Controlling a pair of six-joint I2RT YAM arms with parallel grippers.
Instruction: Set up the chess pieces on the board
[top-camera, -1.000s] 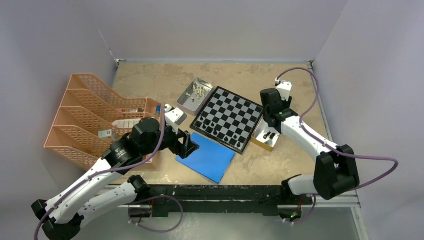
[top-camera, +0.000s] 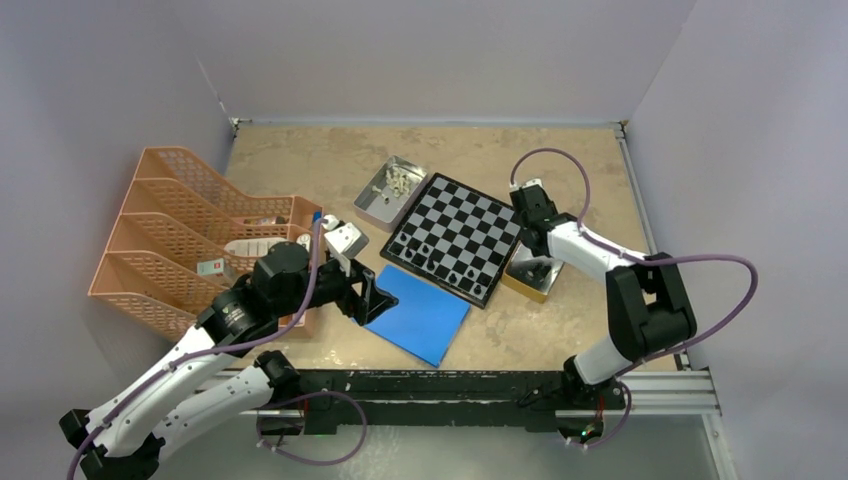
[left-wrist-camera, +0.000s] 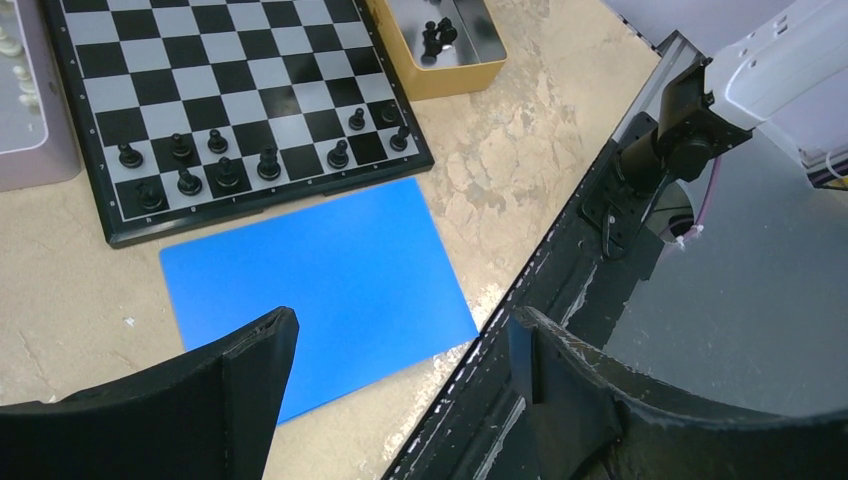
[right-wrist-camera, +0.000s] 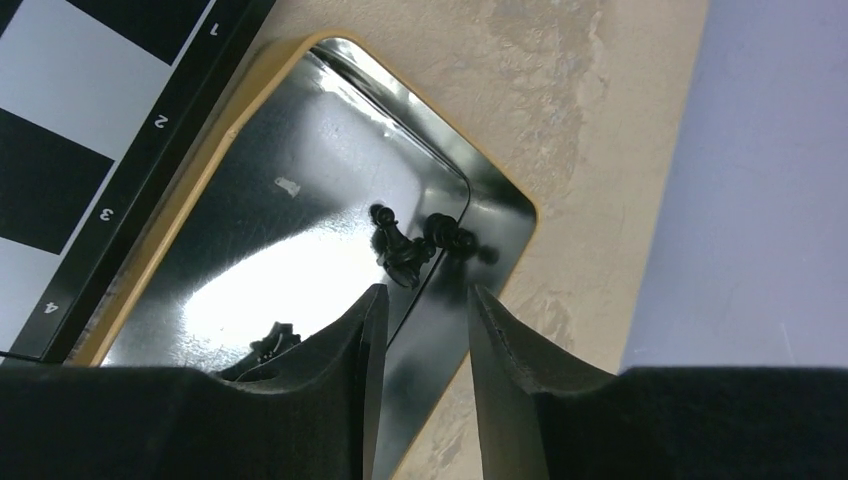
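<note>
The checkered board (top-camera: 452, 240) carries several black pieces along its near edge, among them a pawn (left-wrist-camera: 356, 118). My right gripper hangs over the gold-rimmed box (right-wrist-camera: 250, 200), its fingers part open with nothing seen between them; beyond the tips lie black pieces (right-wrist-camera: 400, 250) on their sides, and another dark piece lies lower left, partly hidden by a finger. My left gripper stands open and empty above the blue mat (left-wrist-camera: 310, 280). White pieces (top-camera: 397, 183) lie in a grey tray (top-camera: 374, 208) behind the board's left side.
An orange slotted organiser (top-camera: 170, 240) fills the left of the table, beside my left arm. Walls bound the back and both sides. Bare tabletop (top-camera: 300, 160) shows at the back left and around the right box.
My right arm has swung leftward, toward the board, over the gold-rimmed box. The left arm has barely moved.
</note>
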